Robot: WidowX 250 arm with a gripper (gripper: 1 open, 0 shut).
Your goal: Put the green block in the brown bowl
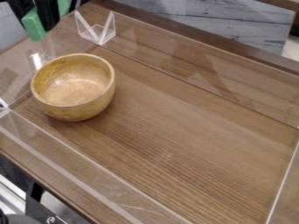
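The green block [33, 26] is at the top left corner of the camera view, raised above the table and tilted. My dark gripper [38, 19] is shut on it, its fingers covering part of the block; most of the arm lies outside the picture. Below them on the table stands the brown bowl [75, 86], upright, with nothing inside. In the picture the block appears above and left of the bowl's rim, not over its opening.
A small clear plastic piece [98, 31] stands behind the bowl. The wooden table [187, 131] is bare to the right. A raised edge runs along its back, with a grey wood-grain panel [228, 24] beyond.
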